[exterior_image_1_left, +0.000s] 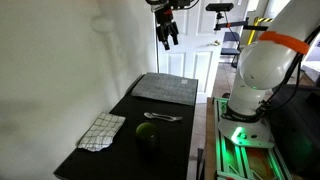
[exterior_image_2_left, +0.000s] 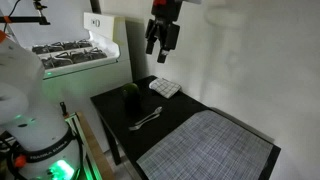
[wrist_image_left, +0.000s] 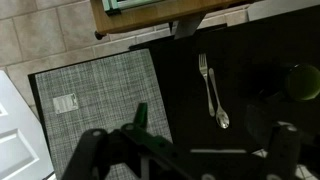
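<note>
High above the black table (exterior_image_1_left: 120, 165), my gripper (exterior_image_2_left: 157, 50) hangs with its fingers spread and nothing between them. A fork (wrist_image_left: 207, 82) and a spoon (wrist_image_left: 221, 117) lie side by side on the bare tabletop, below the gripper and well apart from it. Close to them stands a dark, rounded object (wrist_image_left: 302, 82) with a green top; its exact kind is hard to tell. A grey woven mat (wrist_image_left: 100, 100) covers one end of the table. Toward the wall rests a folded white checked cloth (exterior_image_1_left: 101, 132).
The wall runs along one long side of the table. A white stove (exterior_image_2_left: 75, 60) stands beyond one end, a white door (exterior_image_1_left: 190, 60) beyond the other. Bare black surface surrounds the cutlery. A wooden surface (wrist_image_left: 150, 15) edges the wrist view.
</note>
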